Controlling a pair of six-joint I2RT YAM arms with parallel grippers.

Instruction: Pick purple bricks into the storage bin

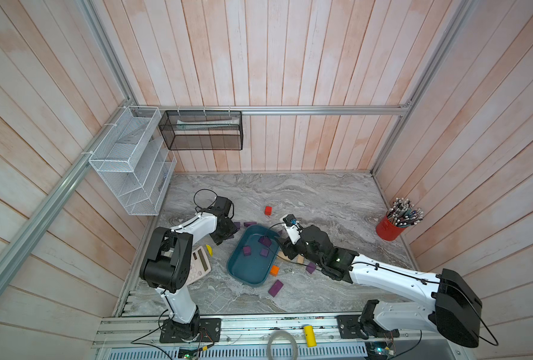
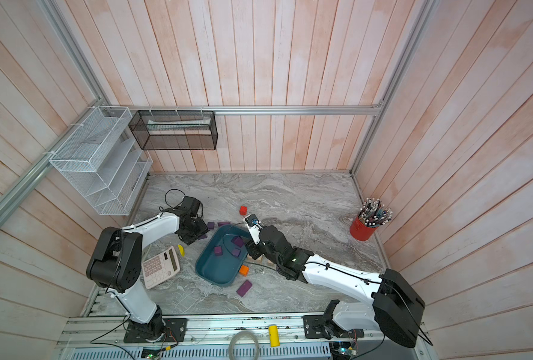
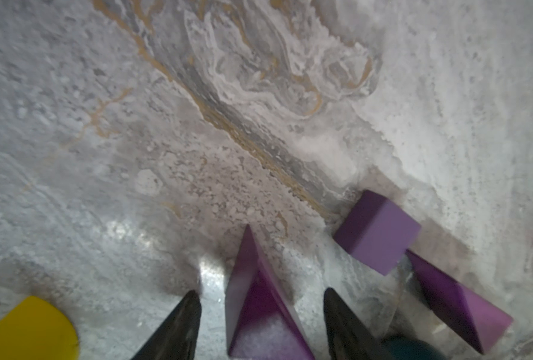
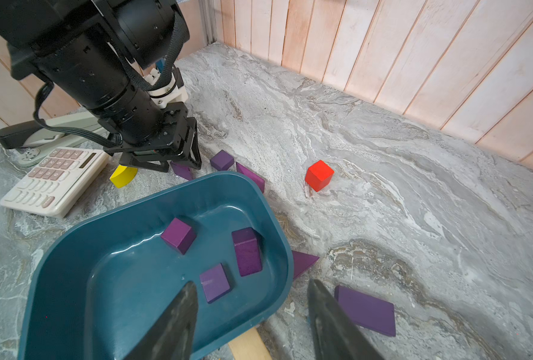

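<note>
The teal storage bin [image 1: 248,273] holds several purple bricks [image 4: 179,235]. Left of its back end, my left gripper is low over a purple triangular brick [image 3: 263,324], which lies between its open fingers. A purple cube [image 3: 377,231] and another purple wedge [image 3: 458,300] lie beside it. My right gripper is open over the bin's right edge, nothing seen between its fingers but the background. More purple bricks lie outside the bin, such as a block [image 4: 363,309] at its right and one [image 1: 275,288] in front.
A calculator [image 4: 53,180] and yellow piece [image 4: 122,175] lie left of the bin. A red cube [image 1: 268,210] is behind it, an orange block [image 1: 274,270] beside it. A red pen holder [image 1: 389,229] stands far right. The back of the table is mostly clear.
</note>
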